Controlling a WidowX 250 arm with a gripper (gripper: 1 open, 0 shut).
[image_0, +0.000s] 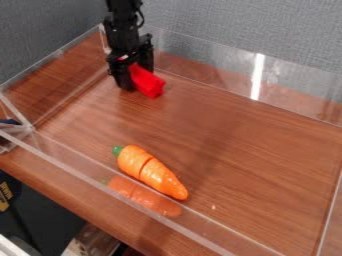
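The black gripper is low over the back left of the wooden surface, right at a red block, which is tilted on or near the surface. The fingers partly hide the block's left end; whether they are closed on it I cannot tell. An orange toy carrot with a green top lies near the front edge, apart from the gripper.
Clear plastic walls border the wooden surface; the carrot shows reflected in the front one. The middle and right of the surface are free. A dark object sits outside at the far left.
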